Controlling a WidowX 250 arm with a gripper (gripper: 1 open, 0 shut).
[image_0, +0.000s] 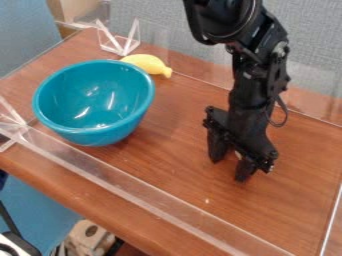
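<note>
The black gripper (235, 158) hangs low over the right half of the wooden table, its fingertips down near the surface. A small light and reddish object is mostly hidden behind its fingers, so whether it is held cannot be told. A teal bowl (94, 100) sits at the left, and a yellow banana-like object (147, 63) lies behind it.
Clear plastic rails edge the wooden table (181, 200), with clear plastic supports at left and back. Bare wood lies between bowl and gripper and toward the front. A grey textured wall stands behind.
</note>
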